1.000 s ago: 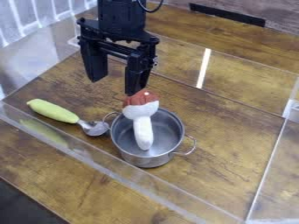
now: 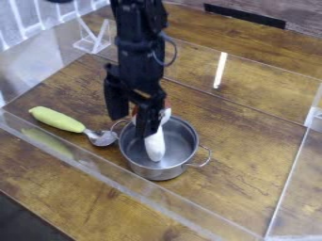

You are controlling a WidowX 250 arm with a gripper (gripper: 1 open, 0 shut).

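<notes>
My black gripper (image 2: 137,117) hangs open over the steel pot (image 2: 172,163), its fingertips low around the upper end of a white, elongated object (image 2: 154,145) that stands slanted in the pot. A reddish part at that object's top is mostly hidden behind the gripper. A pale green corn-like item (image 2: 58,120) lies left of the pot, with a metal ladle or spoon (image 2: 102,137) between them.
The wooden table (image 2: 258,155) is clear to the right and behind. Transparent panels run along the front, sides and back. A white strip (image 2: 220,70) shows at the back right.
My gripper has come down and forward toward the pot, now covering most of the reddish top of the white object. The other things have not visibly moved.
</notes>
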